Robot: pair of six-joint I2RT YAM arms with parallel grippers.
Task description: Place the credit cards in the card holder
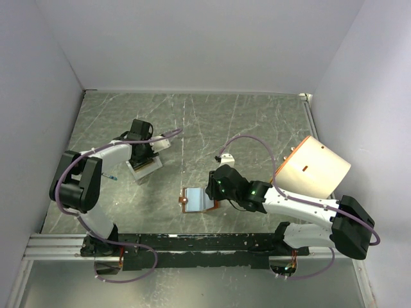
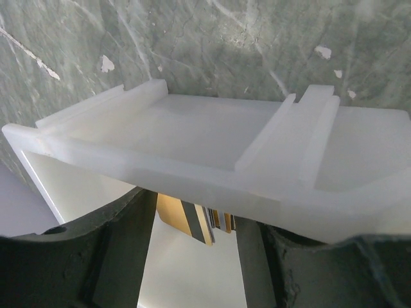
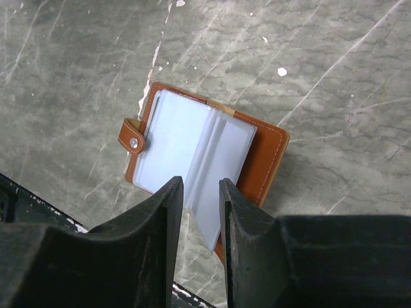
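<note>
The card holder (image 1: 194, 200) lies opened out on the table, a brown wallet with clear sleeves. In the right wrist view, the holder (image 3: 174, 138) has its snap tab at the left, and one sleeve leaf stands partly raised. Over its near edge are the slightly parted fingers of my right gripper, nothing between them. At the left of the table, my left gripper reaches into a white stand, open, one finger on either side of the cards (image 2: 173, 214). The stand's front rail hides the cards' upper part; contact with the fingers cannot be made out.
The white stand (image 1: 149, 171) sits left of the holder. A small blue item (image 1: 110, 176) lies left of it. An orange-edged white panel (image 1: 314, 168) leans at the right. The table's back middle is bare.
</note>
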